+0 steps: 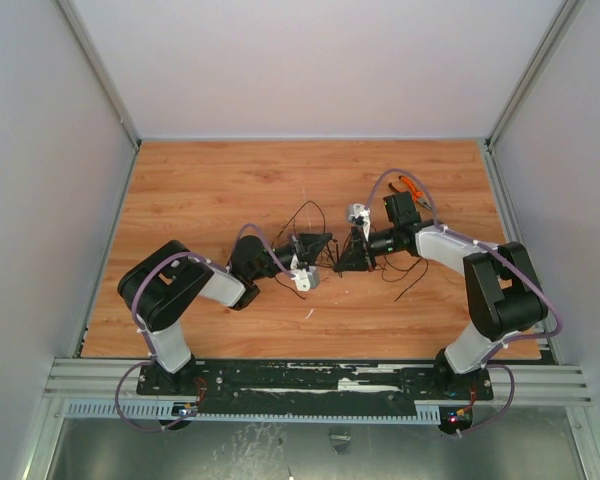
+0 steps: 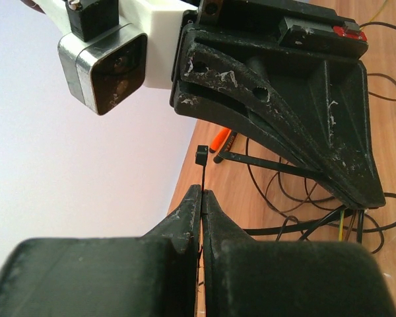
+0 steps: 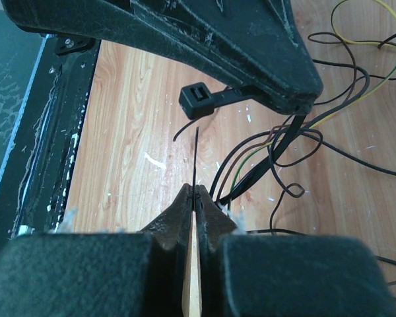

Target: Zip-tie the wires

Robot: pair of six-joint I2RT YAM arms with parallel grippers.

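My left gripper is shut on a black zip tie, close behind its square head; the head [image 3: 197, 101] also shows beyond the left fingertips in the right wrist view. Shut on the tie's tail is my right gripper, with the thin tail end [image 3: 195, 155] standing up beyond the fingertips. A black strap stretch [image 3: 259, 173] runs between the two grippers beside the wires [image 3: 241, 155]. Head and tail end appear apart. Whether the strap passes fully round the bundle is hard to tell. From above, both grippers meet close together over the wires [image 1: 310, 207].
Orange-handled pliers [image 1: 410, 187] lie at the back right of the wooden table. Loose wire ends [image 1: 412, 282] spread to the right. Small white scraps [image 3: 155, 160] dot the tabletop. Much of the left and front table is bare.
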